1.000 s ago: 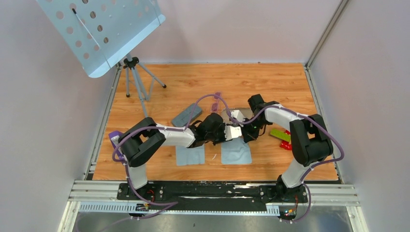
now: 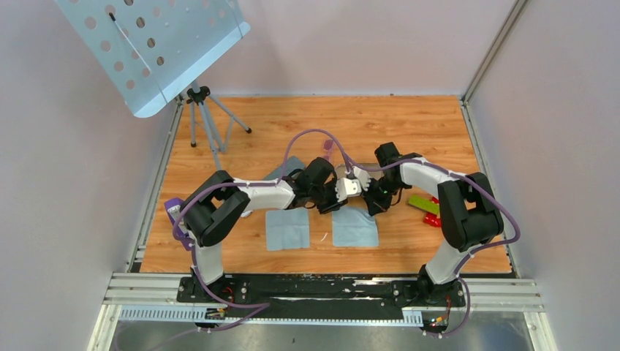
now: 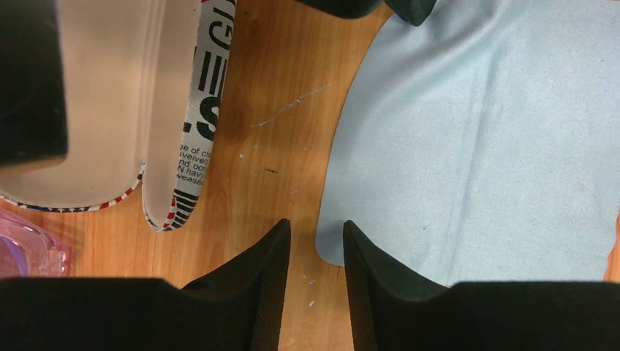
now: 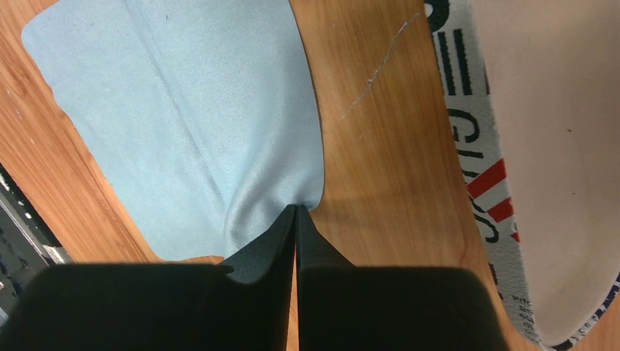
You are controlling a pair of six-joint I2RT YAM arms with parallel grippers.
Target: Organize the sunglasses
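A light blue cloth (image 4: 197, 110) lies beside the open glasses case (image 4: 563, 146). At one of its corners my right gripper is shut on the fabric, which rises in a fold towards the fingertips. My left gripper stands part open over another corner of this cloth (image 3: 453, 161); a small gap shows between its fingers, with the cloth's edge beneath. Behind the grippers in the top view are pink sunglasses (image 2: 327, 148), their lower part partly hidden by the left arm.
A second blue cloth (image 2: 287, 229) lies flat to the left. Behind the left arm a grey-blue case (image 2: 292, 164) is partly covered. A green-yellow object (image 2: 424, 204) and a red one (image 2: 432, 219) sit at the right. The back of the table is clear except for a tripod stand at the left.
My left arm has shifted towards the back of the table, now covering more of the grey-blue case. The held cloth has slid slightly left and back. The right arm looks still.
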